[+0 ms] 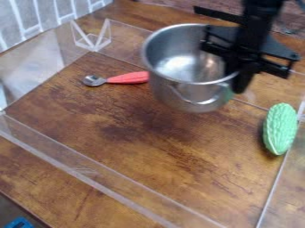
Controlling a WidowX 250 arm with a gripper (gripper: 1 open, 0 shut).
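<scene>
A steel pot (186, 76) is held up above the wooden floor at the upper middle, tilted a little, with a wire handle on its side. My dark gripper (234, 69) is at the pot's right rim and looks shut on it, though it is blurred. A spoon with a red handle (127, 78) lies on the floor left of the pot. A pale green cabbage-like toy (280, 129) lies at the right.
Clear plastic walls (89, 191) border the wooden work area (131, 147). The middle and lower part of the floor is clear. A blue object (17, 223) shows at the bottom left corner.
</scene>
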